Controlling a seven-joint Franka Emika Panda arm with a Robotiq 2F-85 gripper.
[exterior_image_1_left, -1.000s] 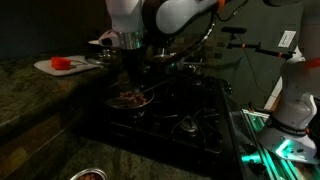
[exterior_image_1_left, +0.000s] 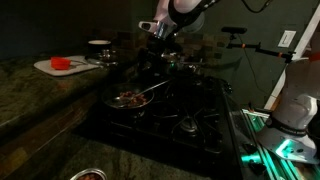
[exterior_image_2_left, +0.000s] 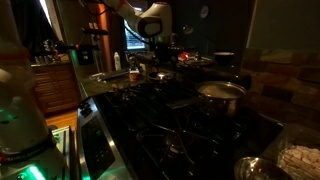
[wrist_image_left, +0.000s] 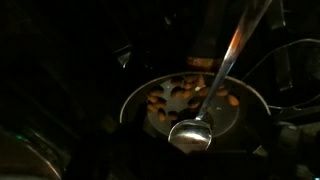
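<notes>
A dark round pan (exterior_image_1_left: 128, 100) on the stove holds reddish-brown pieces, and a long metal handle slants up to the right from it. From above, the wrist view has a round pan (wrist_image_left: 133, 105) with several almond-like pieces (wrist_image_left: 178, 92) inside. A shiny metal ladle (wrist_image_left: 190, 135) rests among them, its handle rising to the upper right. My gripper (exterior_image_1_left: 152, 58) is open, raised behind and above the pan, apart from it. Its fingers are dark and hard to make out.
A red-handled utensil (exterior_image_1_left: 60, 63) lies on a white dish at the back left. One metal bowl (exterior_image_1_left: 88, 174) sits at the near left edge. A larger pot (exterior_image_2_left: 222, 91) stands on the stove. Bare stovetop lies right of the pan.
My arm has risen and drawn back to the right, away from above the pan. The pan and the things around it look unmoved.
</notes>
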